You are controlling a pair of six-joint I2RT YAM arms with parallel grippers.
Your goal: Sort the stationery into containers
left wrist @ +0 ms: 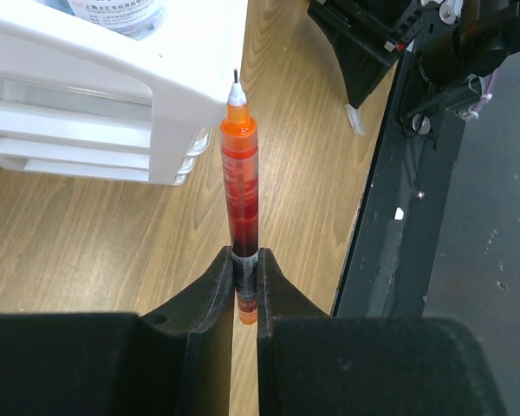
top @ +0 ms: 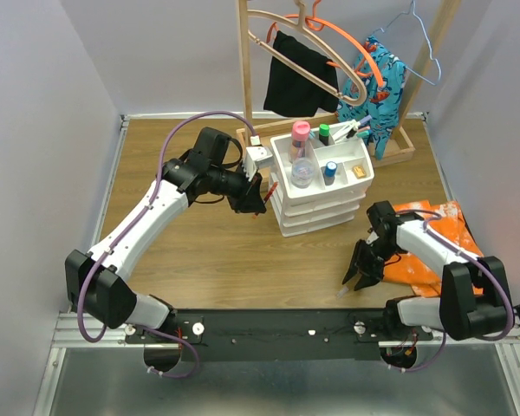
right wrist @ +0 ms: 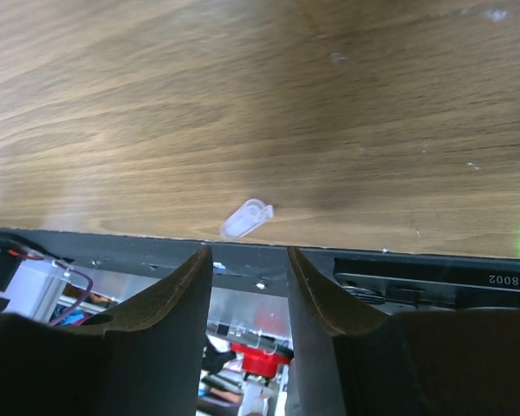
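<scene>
A red and orange pen (left wrist: 242,186) stands upright between the closed fingers of my left gripper, beside the white organizer (top: 316,218). In the right wrist view a small clear cap (right wrist: 247,218) lies on the wood by the table's front edge, a little ahead of my right gripper. That gripper is partly open, nothing between its fingers; in the top view it hangs low near the cap. In the organizer's top compartments are a pink-capped bottle (top: 300,137), a clear jar (top: 303,172), a blue-capped bottle (top: 330,172), a green-capped bottle (top: 324,133) and several markers (top: 358,129).
An orange cloth (top: 446,236) lies at the right, partly under my right arm. Behind the organizer stands a wooden rack (top: 245,69) with hangers and clothes. The table's middle and left (top: 217,269) are bare.
</scene>
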